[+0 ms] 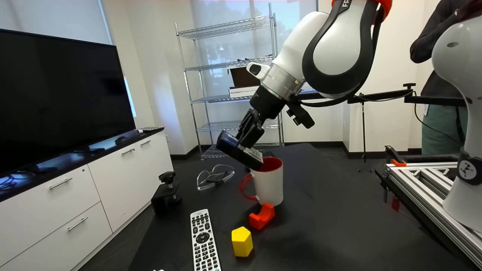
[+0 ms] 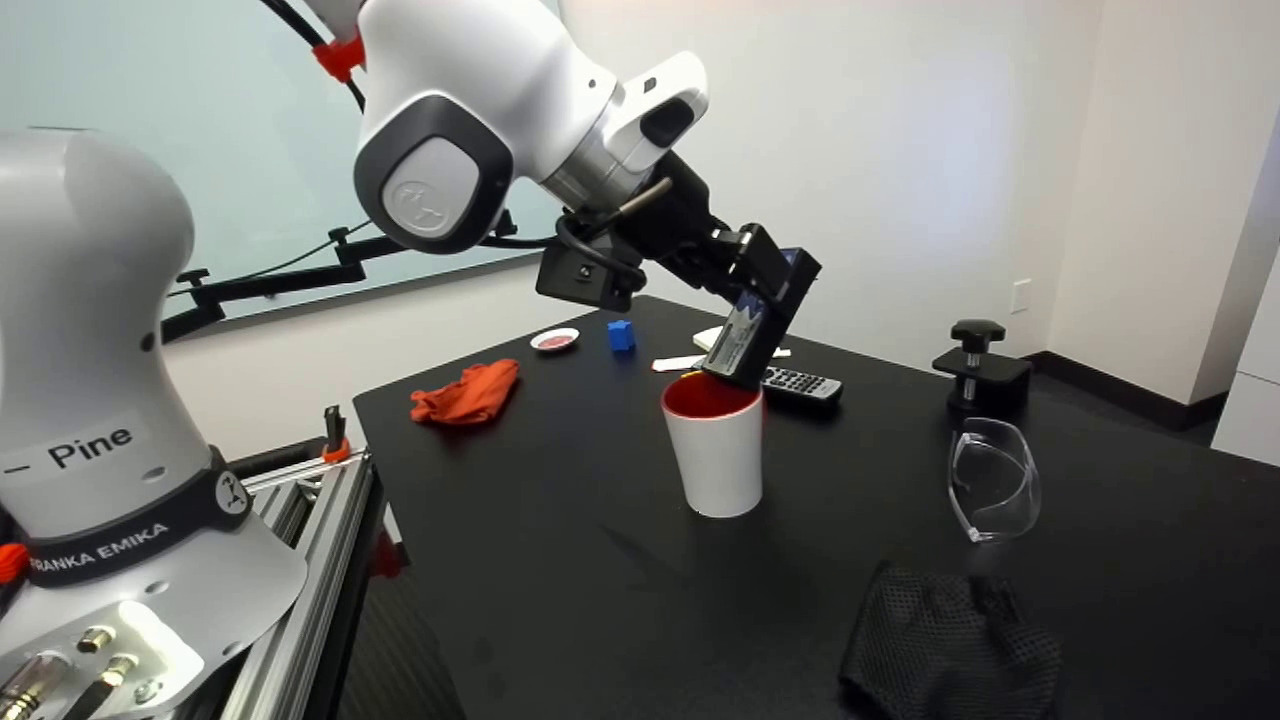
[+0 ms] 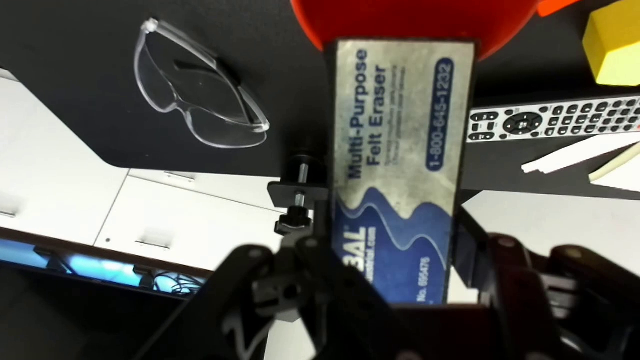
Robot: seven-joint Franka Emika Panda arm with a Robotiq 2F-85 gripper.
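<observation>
A felt eraser [image 3: 399, 138], dark with a grey and blue label, is clamped in my gripper, whose fingers press on its two long sides. It hangs tilted, with its lower end at the rim of a white mug [image 2: 723, 462] with a red inside. The mug stands upright on the black table, its red handle [image 1: 246, 187] towards the TV side in exterior view 1. Whether the eraser's end touches the rim or only overlaps it, I cannot tell. In the wrist view the eraser covers part of the mug's rim.
Close to the mug lie a red-orange block [image 1: 262, 216], a yellow block [image 1: 242, 242] and a remote [image 1: 204, 239]. Clear glasses [image 2: 996, 480], a black clamp [image 2: 984, 366] and black mesh cloth [image 2: 954, 648] lie elsewhere. An orange cloth [image 2: 468, 394] rests near the robot-side edge.
</observation>
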